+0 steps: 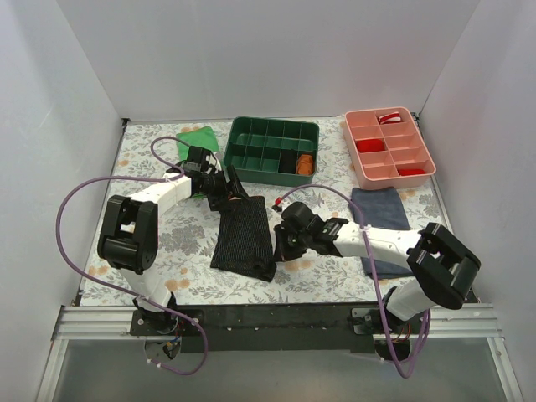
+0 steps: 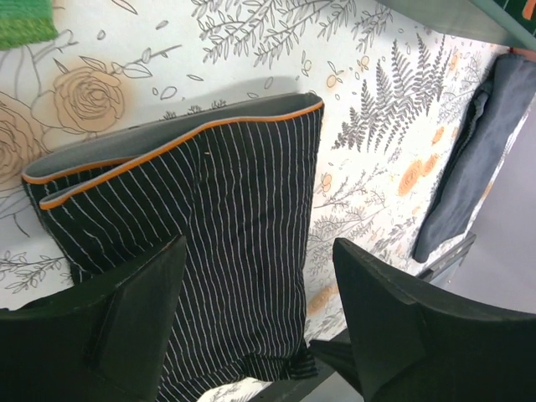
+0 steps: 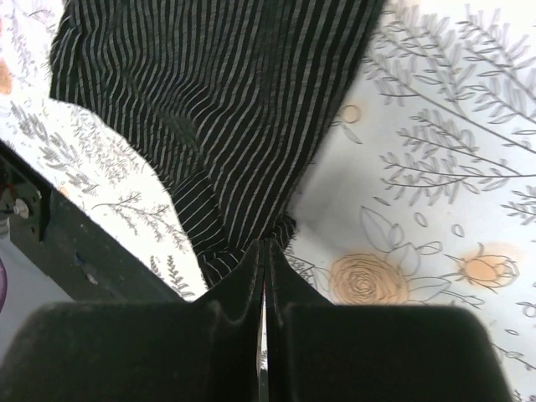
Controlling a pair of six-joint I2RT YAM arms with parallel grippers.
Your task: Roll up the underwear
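Black pinstriped underwear (image 1: 243, 234) lies flat on the patterned table, its orange-edged waistband (image 2: 226, 123) toward the back. The near end looks narrowed and slightly rumpled in the right wrist view. Over the waistband end hangs my left gripper (image 1: 232, 201), its fingers (image 2: 138, 310) apart with only a view of the cloth between them. My right gripper (image 1: 280, 257) is beside the near right corner of the underwear; its fingertips (image 3: 265, 247) are together, overlapping the cloth's edge in the right wrist view. Whether they touch it I cannot tell.
A green divided box (image 1: 272, 151) stands behind the underwear, holding black and orange items. A pink divided box (image 1: 389, 149) is at the back right. Dark cloth (image 1: 381, 213) lies at right, green cloth (image 1: 199, 141) at back left. Table left of the underwear is clear.
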